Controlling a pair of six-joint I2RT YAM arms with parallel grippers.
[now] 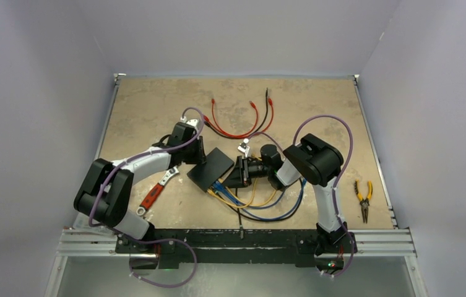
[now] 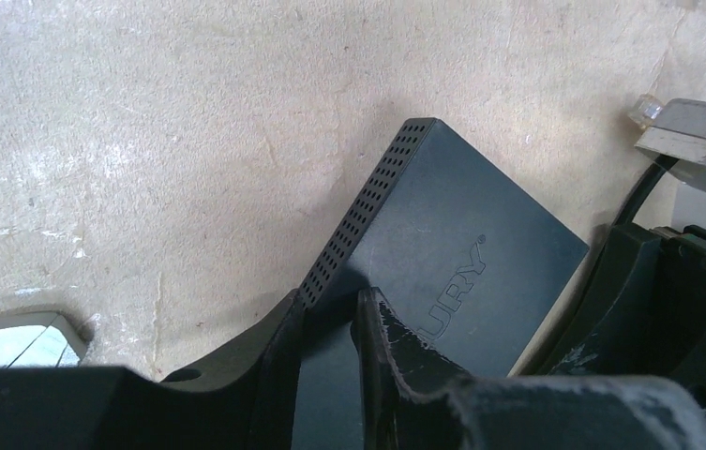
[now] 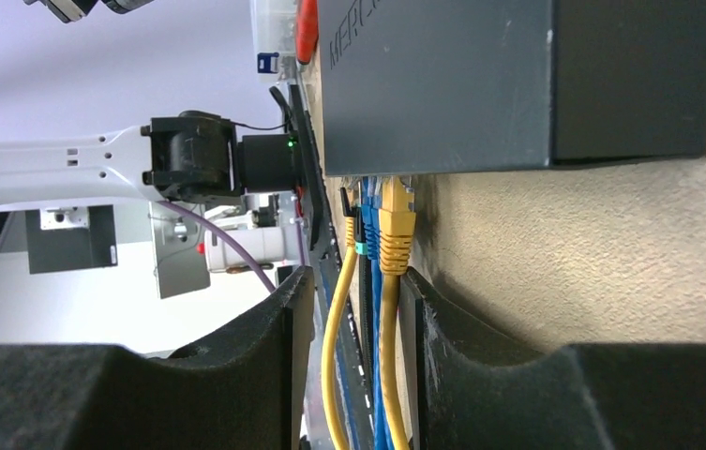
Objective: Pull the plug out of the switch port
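The dark switch [image 1: 211,169] lies tilted on the table, its ported edge facing the lower right in the top view. In the left wrist view my left gripper is over the switch [image 2: 480,244], its fingers a small gap apart; whether they touch the casing I cannot tell. In the right wrist view a yellow plug [image 3: 397,211] sits at the switch's edge, beside blue cables [image 3: 371,225] and another yellow cable [image 3: 337,328]. My right gripper is open just short of the plugs. Its right fingertip is close to the nearer yellow cable.
A red-handled wrench [image 1: 152,196] lies left of the switch, and yellow pliers [image 1: 364,199] lie far right. Red cables [image 1: 236,132] are at the back. Yellow, blue and black cables loop right of the switch under my right arm.
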